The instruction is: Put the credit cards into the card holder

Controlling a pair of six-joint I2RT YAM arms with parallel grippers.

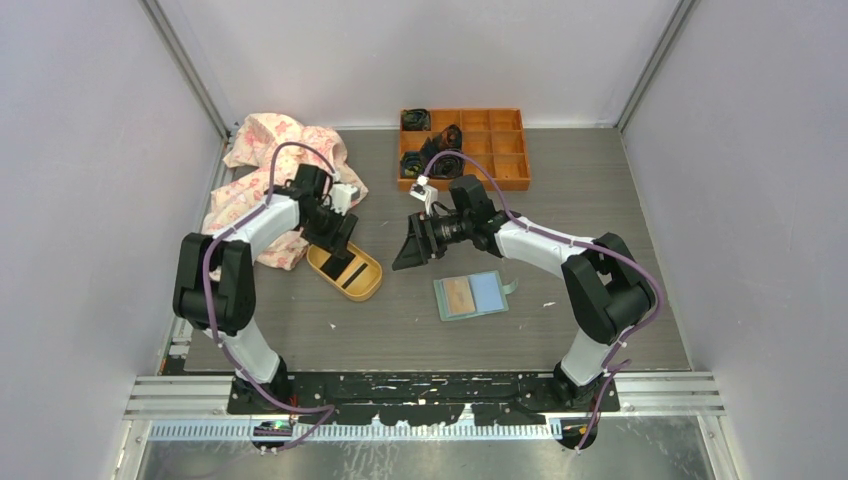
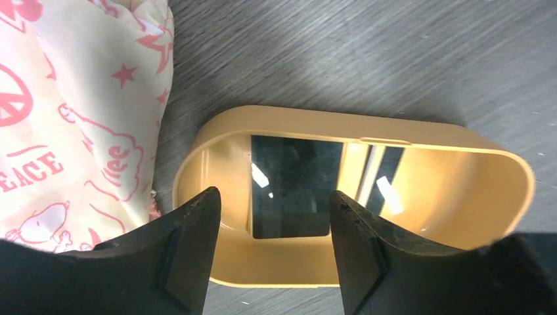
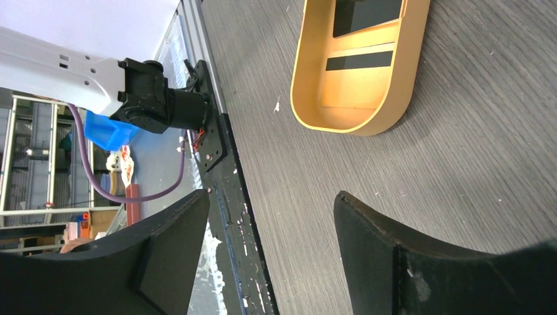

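Observation:
A yellow oval tray (image 1: 366, 290) sits on the table at left. In the left wrist view, a large dark card (image 2: 295, 190) lies flat in it, with a narrow dark strip (image 2: 389, 167) farther right, perhaps a card partly hidden in a slot. Over the tray, my left gripper stands open, nothing between its fingers. My right gripper is also open and empty, held over bare table right of the tray. A flat pale-green card holder (image 1: 475, 296) lies at front centre, with one beige and one light-blue panel.
Pink-patterned cloth (image 2: 85, 125) lies close to the tray's left side. At the back stands an orange compartment box (image 1: 510, 150) with dark items in some sections. Table around the holder is mostly clear.

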